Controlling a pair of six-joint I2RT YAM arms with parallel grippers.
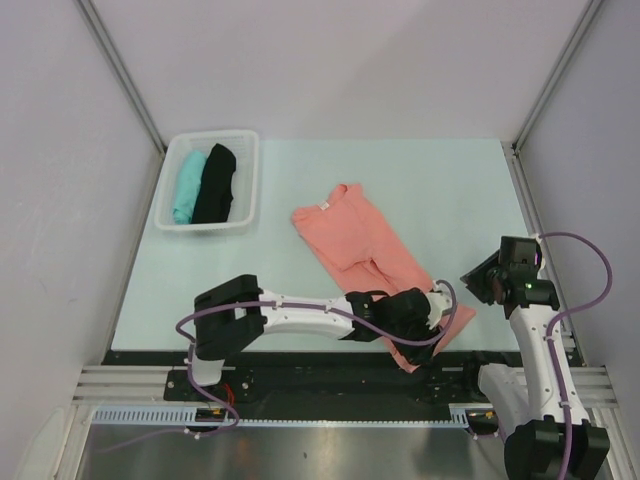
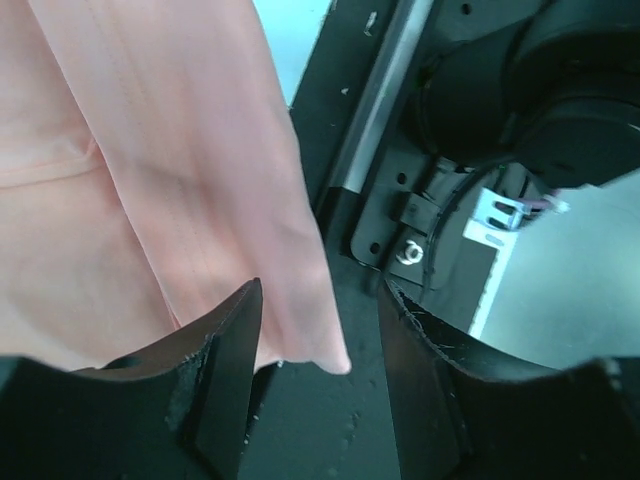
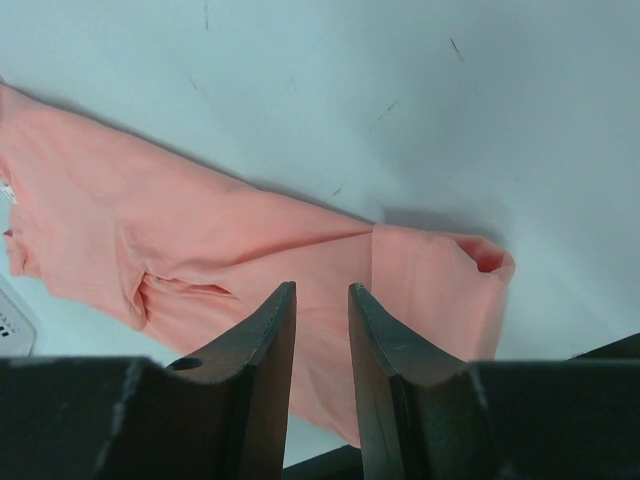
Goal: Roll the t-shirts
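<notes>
The salmon t-shirt [image 1: 355,240] lies spread diagonally on the table, its lower end reaching over the front edge. My left gripper [image 1: 430,340] is low over that end; in the left wrist view it stands open [image 2: 320,295] with the pink fabric [image 2: 220,180] below its left finger. My right gripper [image 1: 475,280] is off the shirt's right side; in the right wrist view its fingers [image 3: 322,295] are over the shirt [image 3: 200,230], somewhat apart, with nothing seen held.
A white bin [image 1: 160,205] at the back left holds a teal and a black rolled cloth. The pale table [image 1: 440,190] is clear around the shirt; its front edge borders a dark strip and metal rail.
</notes>
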